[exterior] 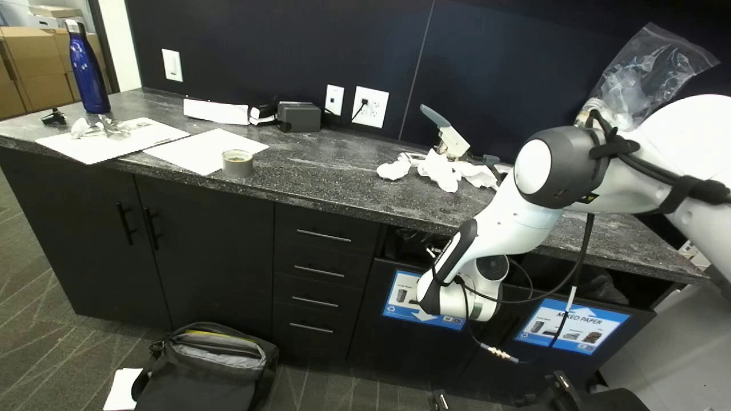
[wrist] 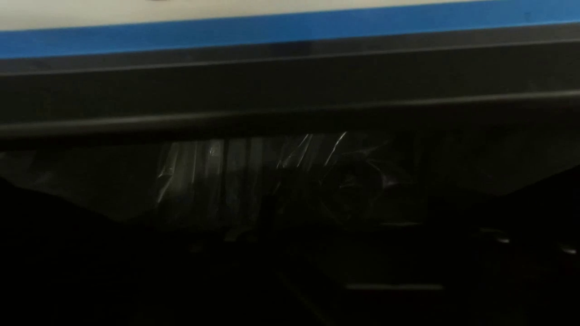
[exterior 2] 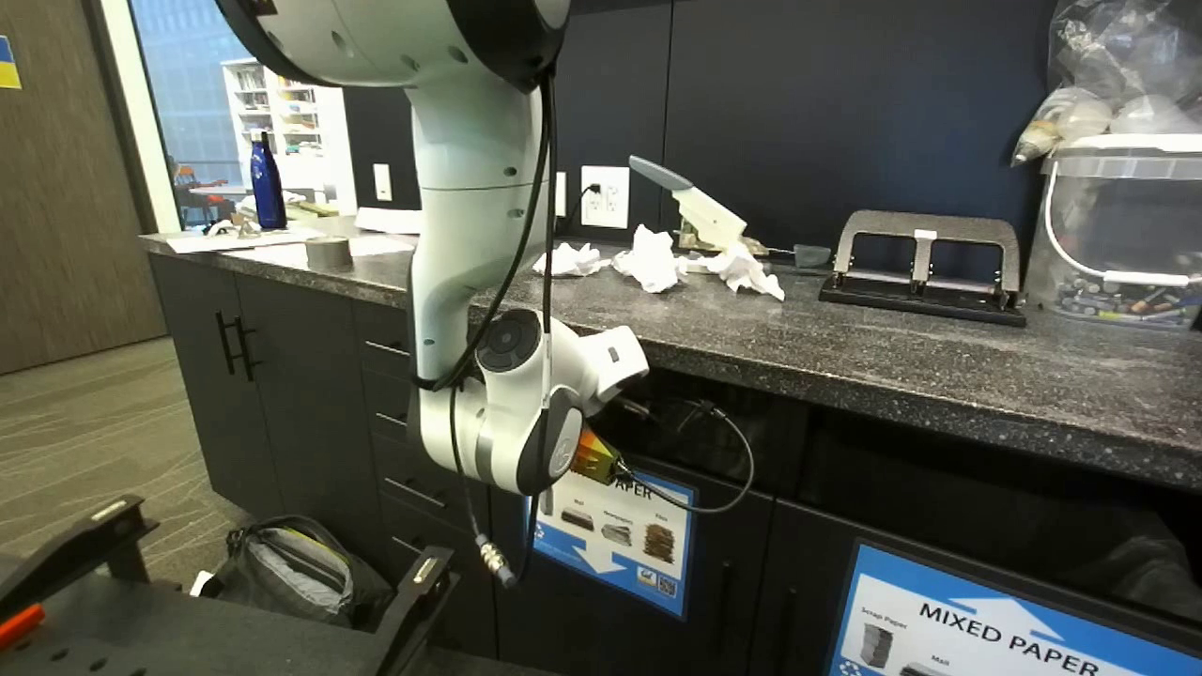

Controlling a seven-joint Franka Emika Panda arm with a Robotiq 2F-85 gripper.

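My arm (exterior: 518,225) reaches down in front of the counter, its hand (exterior 2: 608,359) at the dark bin opening (exterior 2: 721,411) under the countertop, above the left paper sign (exterior 2: 631,535). The fingers are mostly lost in shadow, so their state and anything between them cannot be made out. In the wrist view a blue-and-white sign edge (wrist: 282,32) crosses the top, and clear plastic lining (wrist: 212,168) glints in the dark below. Crumpled white papers (exterior: 438,170) lie on the counter beside a stapler with its arm raised (exterior: 450,139).
A second opening with a mixed-paper sign (exterior: 572,325) lies to the right. On the counter stand a hole punch (exterior 2: 930,265), a clear bucket (exterior 2: 1121,237), a tape roll (exterior: 237,163) and a blue bottle (exterior: 88,72). A bag (exterior: 205,370) rests on the floor.
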